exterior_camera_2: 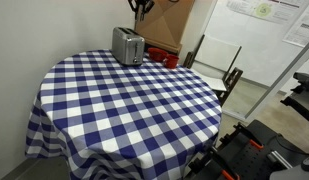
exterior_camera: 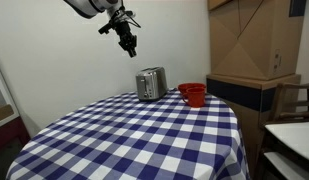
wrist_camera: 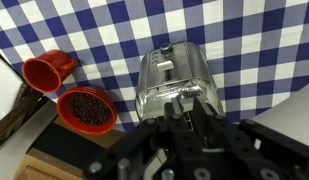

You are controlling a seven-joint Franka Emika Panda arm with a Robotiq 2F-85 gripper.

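A silver toaster [exterior_camera: 151,84] stands upright at the far side of the checked table. My gripper [exterior_camera: 132,49] hangs in the air above and a little left of it in exterior view 1, clear of the toaster. In exterior view 2 the gripper [exterior_camera_2: 142,10] shows above the toaster [exterior_camera_2: 127,46] near the top edge. Seen from above in the wrist view, the toaster [wrist_camera: 184,70] has a lever on one end, and the dark fingers cover its near part. The fingers look partly open, with no object visible between them.
Two red cups stand beside the toaster; in the wrist view one cup [wrist_camera: 46,70] appears empty and a red bowl-like cup [wrist_camera: 86,110] holds dark beans. Cardboard boxes [exterior_camera: 256,40] rise behind the table. Most of the checked tablecloth [exterior_camera_2: 129,105] is bare.
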